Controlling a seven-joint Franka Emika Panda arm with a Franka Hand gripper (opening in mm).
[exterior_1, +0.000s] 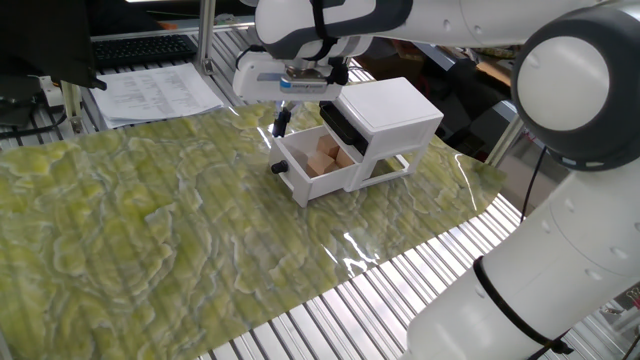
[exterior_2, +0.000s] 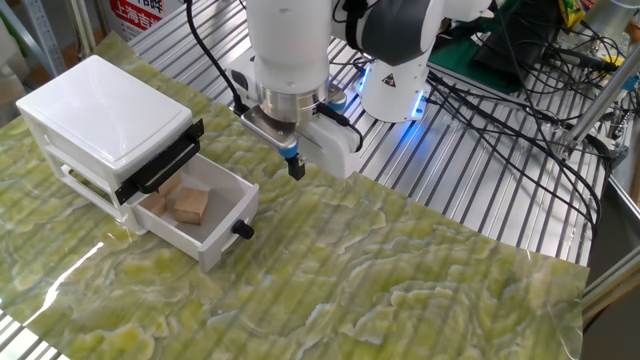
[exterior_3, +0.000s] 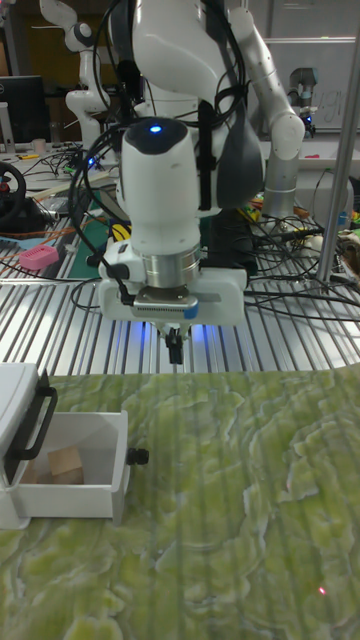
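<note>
A small white drawer unit (exterior_1: 392, 105) stands on the green marbled mat, its lower drawer (exterior_2: 232, 217) pulled out and a black knob (exterior_2: 242, 230) on the drawer's front. Several wooden blocks (exterior_2: 191, 206) lie inside, toward the unit's end of the drawer. Above the open drawer, the unit's front carries a black handle (exterior_1: 343, 127). My gripper (exterior_3: 175, 348) points down, apart from the drawer and behind it as seen in exterior view 3. Its dark fingers look closed together, so it is shut, and nothing shows between them.
Much of the green mat (exterior_2: 400, 275) is bare. Slatted metal table (exterior_2: 480, 200) shows around it. Papers (exterior_1: 155, 95) and a keyboard (exterior_1: 143, 50) lie behind the mat. Black cables (exterior_2: 510, 150) run over the table near the arm's base.
</note>
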